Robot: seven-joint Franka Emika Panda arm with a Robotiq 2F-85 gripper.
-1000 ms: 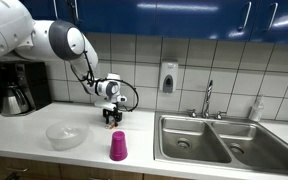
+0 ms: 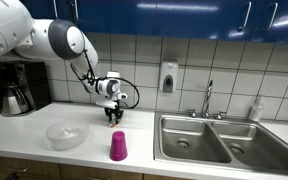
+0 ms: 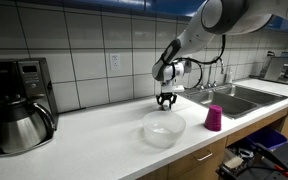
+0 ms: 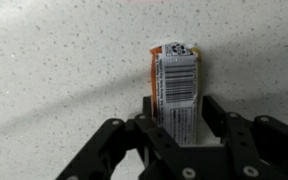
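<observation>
A small narrow pack (image 4: 176,85) with an orange end and a pale printed label lies on the speckled counter in the wrist view. My gripper is directly over it, one finger on each side of its near part. The fingertips (image 4: 210,108) are very close to the pack's long edges; whether they touch it cannot be made out. From the exterior views the gripper (image 2: 112,112) points down at the counter, low at its middle, and the pack is barely visible beneath it.
A clear bowl (image 2: 69,134) stands to the left and a magenta cup (image 2: 118,147) nearer the front edge. The double sink (image 2: 199,140) is on the right. A coffee maker (image 3: 22,105) stands against the wall. Much of the left counter is bare.
The arm and gripper stay in nearly the same low place over the counter, with only a slight shift. Bowl and cup have not moved.
</observation>
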